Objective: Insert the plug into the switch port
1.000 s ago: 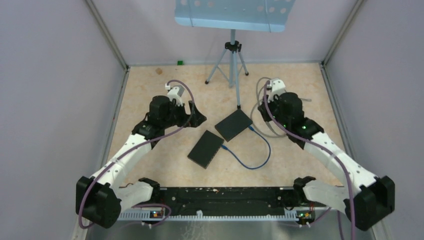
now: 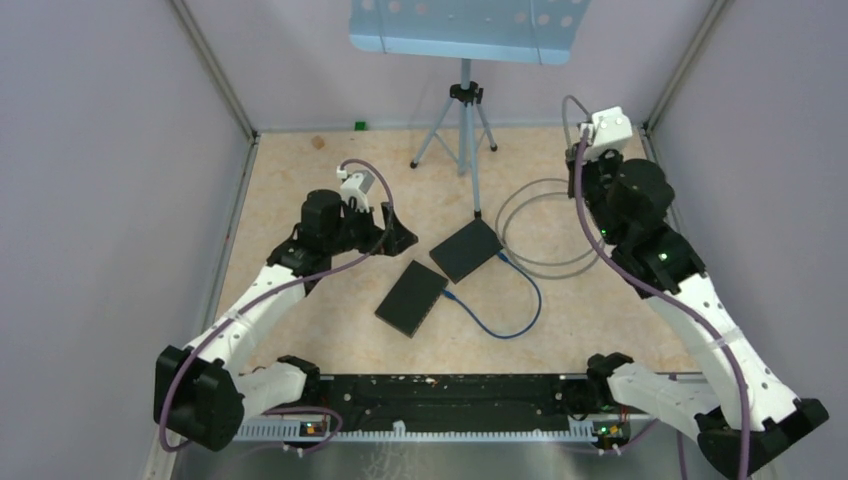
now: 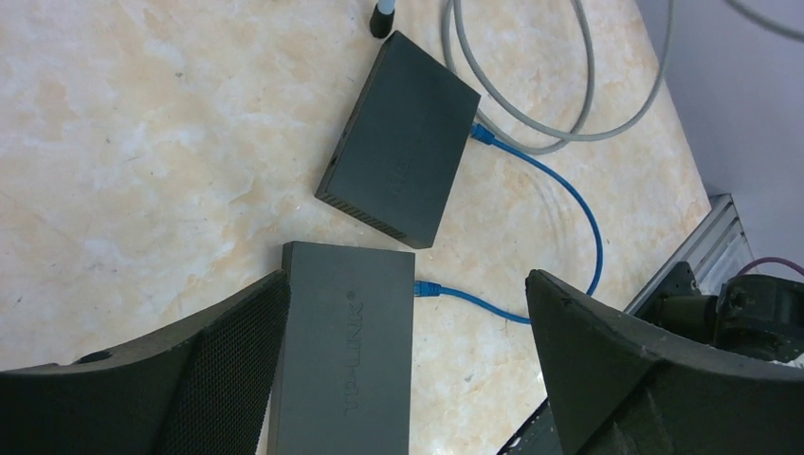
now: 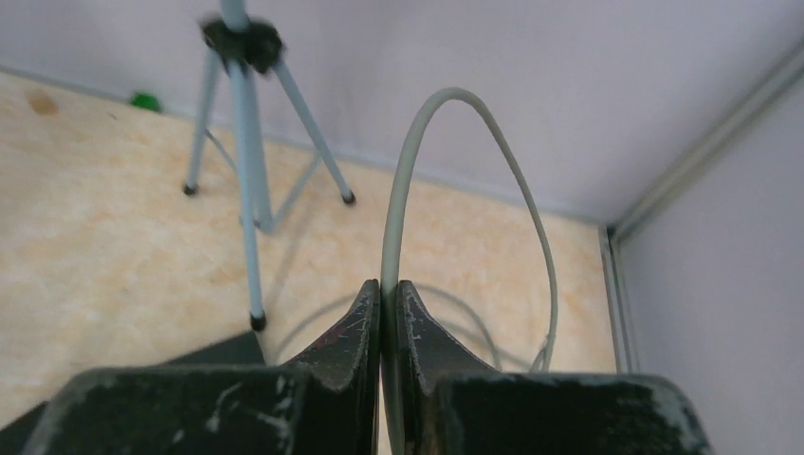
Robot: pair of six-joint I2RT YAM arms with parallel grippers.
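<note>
Two black flat switches lie on the table, a nearer one [image 2: 411, 298] marked TP-LINK and a farther one [image 3: 403, 140]. A blue cable [image 2: 518, 333] runs in a curve between them, with a blue plug [image 3: 428, 288] at the near switch's side and another blue plug [image 3: 483, 133] at the far one's. A grey cable [image 4: 402, 180] is held by my right gripper, shut on it high at the right; no plug end of it is clearly visible. My left gripper is open above the switches, nothing between its fingers.
A light-blue stand [image 2: 466, 125] is at the back, one foot touching close to the far switch. Grey cable loops [image 3: 521, 118] lie right of that switch. The table's left part is clear. Walls enclose both sides.
My right gripper has risen and moved right and back, drawing the grey cable up with it. The left arm has barely shifted. The switches and blue cable stay in place.
</note>
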